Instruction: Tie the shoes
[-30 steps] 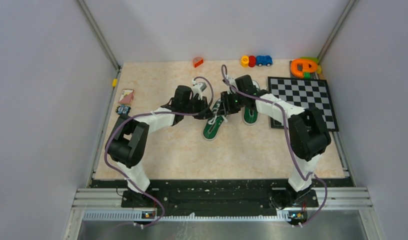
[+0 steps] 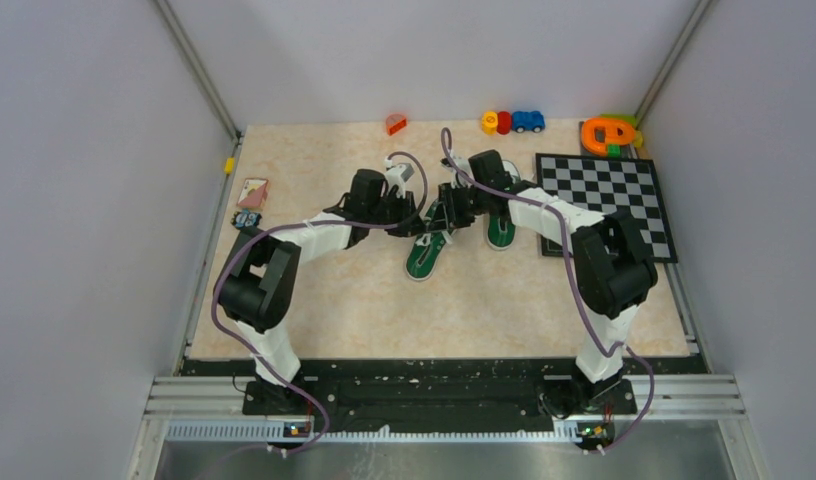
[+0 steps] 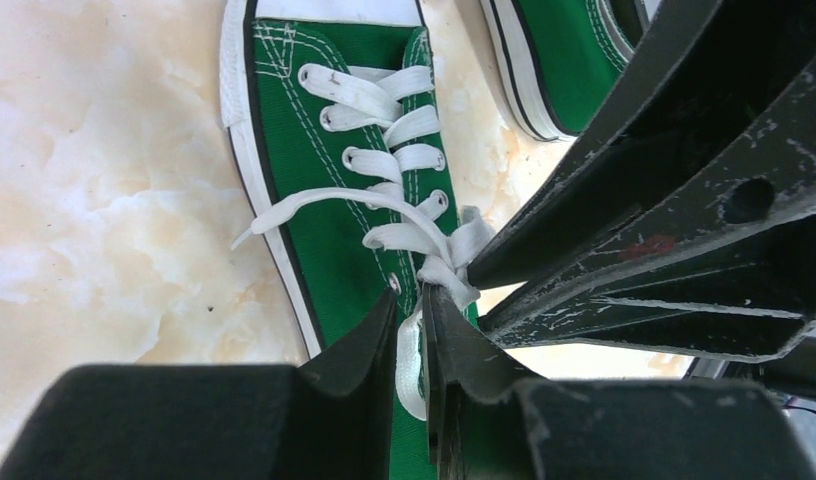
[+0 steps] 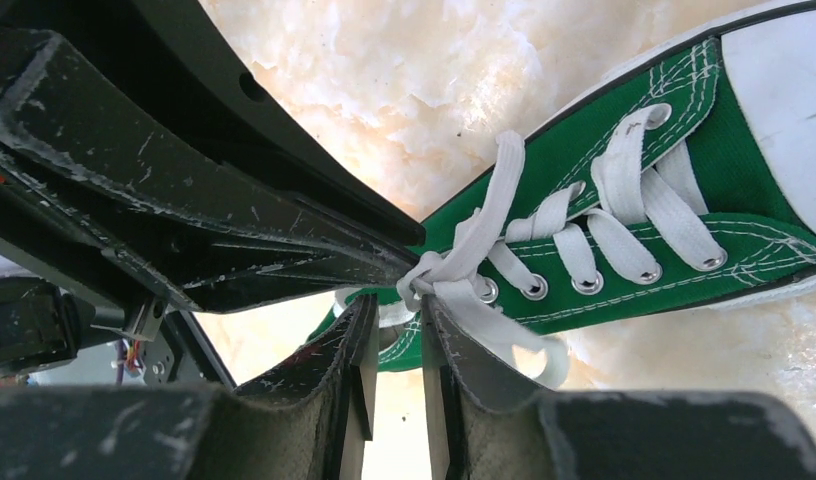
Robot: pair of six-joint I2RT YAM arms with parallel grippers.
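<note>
A green sneaker [image 2: 421, 260] with white laces lies mid-table, its toe toward the back. My left gripper is slightly open over its upper lacing; a lace loop [image 3: 409, 370] shows behind the gap between the fingers. Close against it from the other side, my right gripper also stands part open. A lace knot [image 3: 449, 280] is bunched at both grippers' tips. One lace end [image 3: 274, 215] trails over the shoe's side. In the right wrist view, a loose white lace [image 4: 499, 335] hangs by the right finger. Whether either fingertip touches the knot is unclear.
A second green shoe [image 2: 501, 232] lies to the right, partly under the right arm. Farther right is a checkered board [image 2: 609, 195]. Toys, among them a blue car [image 2: 527, 121], line the back edge. The front of the table [image 2: 434, 325] is clear.
Over the last second my right gripper has shifted slightly left, closer to the left one. The left arm and the shoe look unmoved.
</note>
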